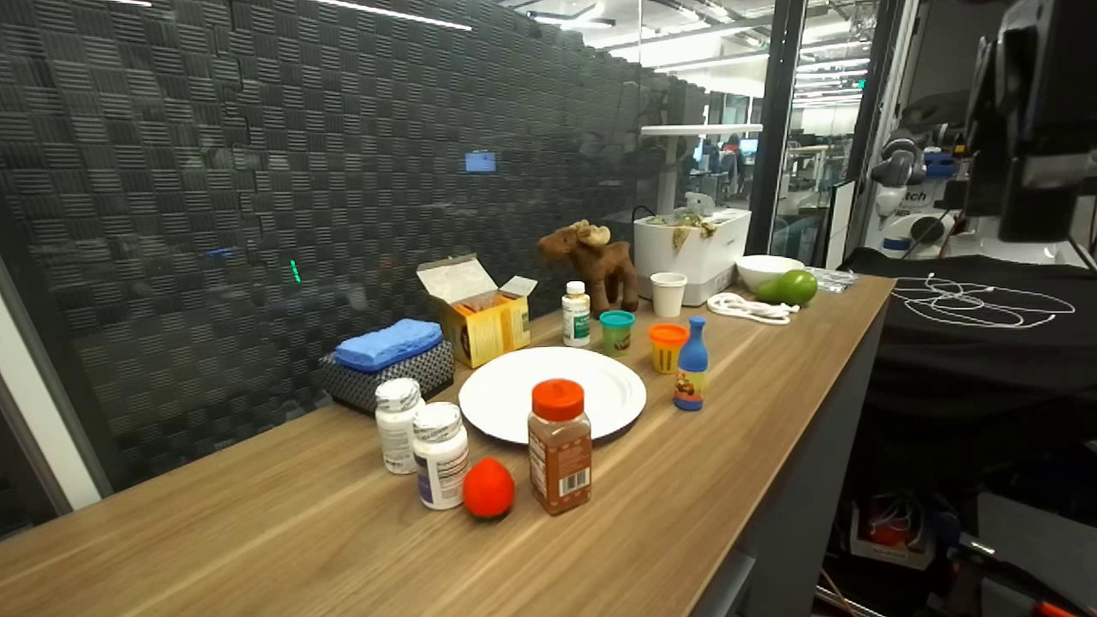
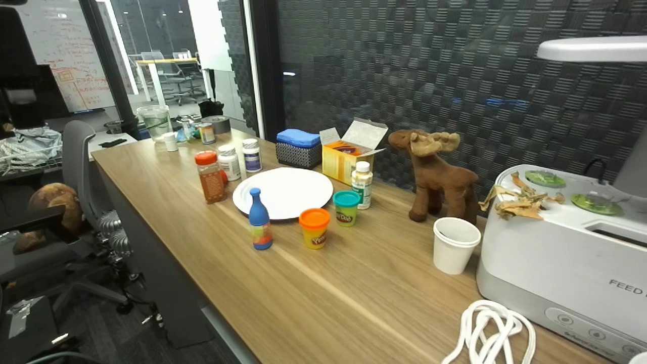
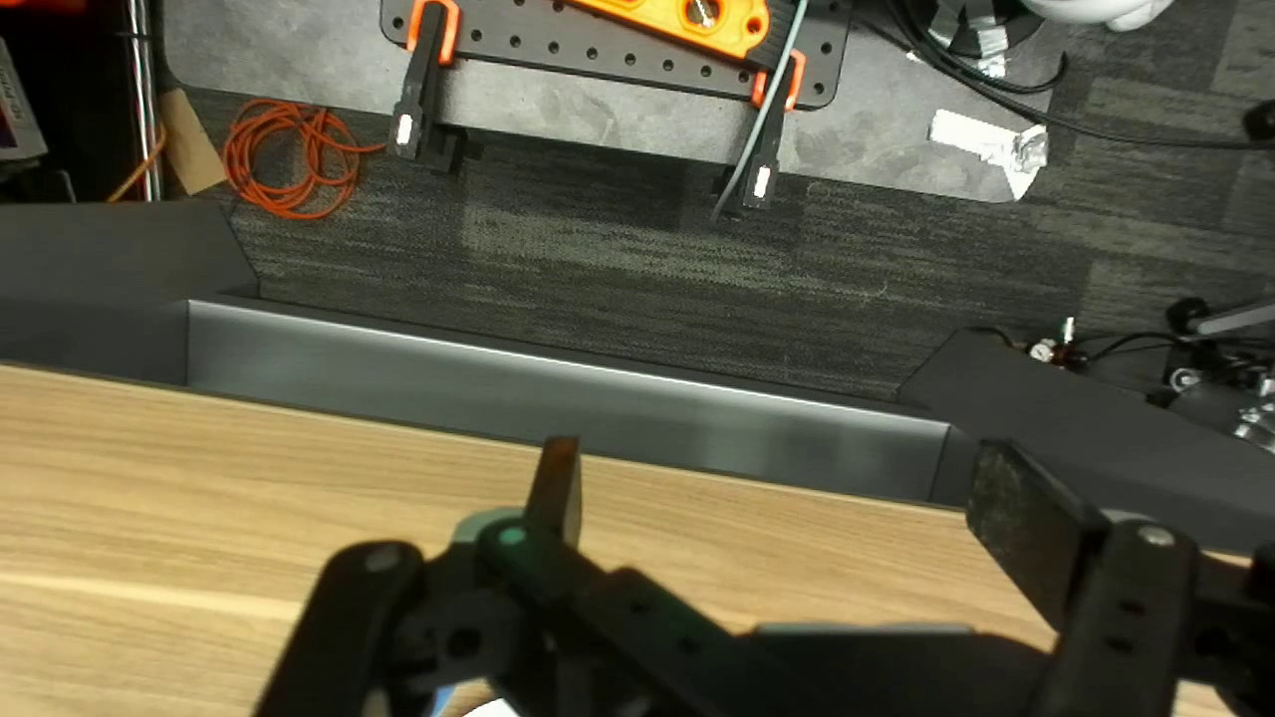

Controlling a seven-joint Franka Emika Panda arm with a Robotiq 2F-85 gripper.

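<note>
My gripper stands open in the wrist view, its fingers wide apart above the front edge of the wooden counter (image 3: 299, 502), nothing between them. In exterior view 1 a dark part of the arm shows at the upper right, clear of the counter. A white plate (image 1: 504, 386) lies in the middle of the counter. Around it stand a red-lidded spice jar (image 1: 560, 452), a blue bottle (image 1: 692, 365), an orange-lidded tub (image 1: 666, 350), a teal-lidded tub (image 1: 617, 334) and a red ball (image 1: 488, 489).
Two white pill bottles (image 1: 442, 463) stand left of the plate. Behind it are a yellow box (image 2: 340, 161), a blue cloth (image 2: 298, 137) on a dark basket and a plush moose (image 2: 437, 176). A paper cup (image 2: 453, 248) and white rope (image 2: 494, 333) sit near the white planter (image 2: 558, 255).
</note>
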